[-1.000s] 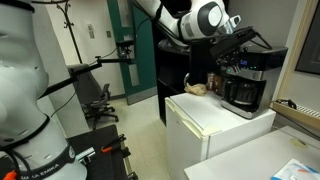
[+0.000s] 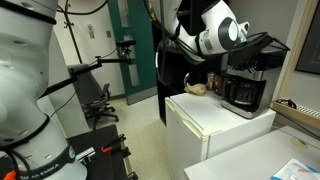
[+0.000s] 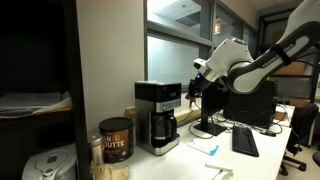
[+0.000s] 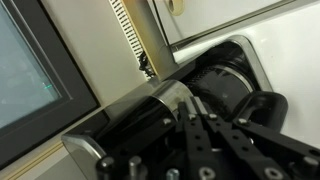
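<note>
A black and silver coffee maker (image 2: 245, 85) stands at the far end of the white counter, its dark glass carafe (image 3: 161, 128) seated below the top housing. Pointing toward the machine, my gripper (image 3: 190, 98) is at about the height of its upper part. In the wrist view the gripper is shut, with nothing seen between its fingers. The coffee maker's shiny housing (image 4: 155, 105) and the round dark carafe (image 4: 222, 88) lie beyond the fingertips. Whether the fingers touch the machine cannot be told.
A Van Houtte canister (image 3: 117, 139) stands beside the coffee maker, and a rice cooker (image 3: 50, 163) in the black shelving nearby. Small items rest on the white counter (image 2: 205, 112). Behind the machine is a wall with a window frame (image 4: 45, 65). The counter's front part is clear.
My arm has reached farther right and somewhat lower, bringing the gripper closer to the coffee maker. The coffee maker and the counter items have not moved.
</note>
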